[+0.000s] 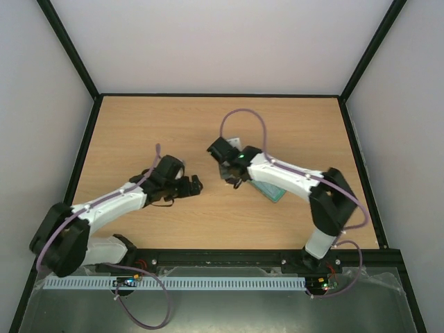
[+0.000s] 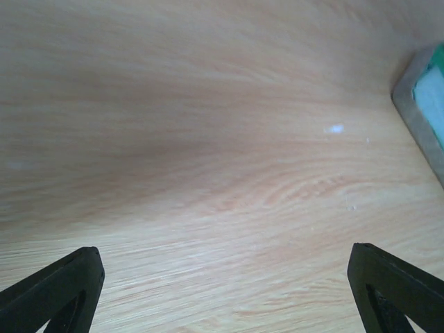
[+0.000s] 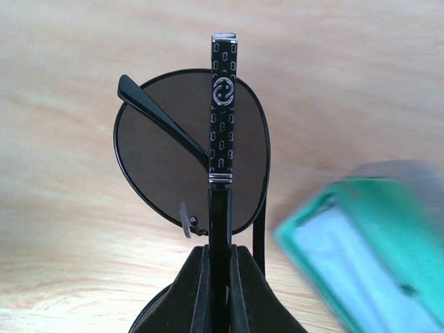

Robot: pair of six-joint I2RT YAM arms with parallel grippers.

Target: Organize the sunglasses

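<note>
A pair of dark sunglasses with thin black rims (image 3: pixel 239 201) is in the right wrist view, one temple bearing a silver logo and standing upright in the frame. My right gripper is shut on that temple, with the lens beyond its fingertips. Part of the frame is hidden behind the fingers. A teal case (image 3: pixel 340 208) with a pale blue cloth inside lies at lower right, blurred; from above, the right arm partly covers the case (image 1: pixel 272 190). My left gripper is open over bare wood, and a corner of the case (image 2: pixel 420 111) shows at its upper right.
The wooden table (image 1: pixel 152 125) is clear at the back and along the front. Both grippers are near the table's middle, a short gap apart.
</note>
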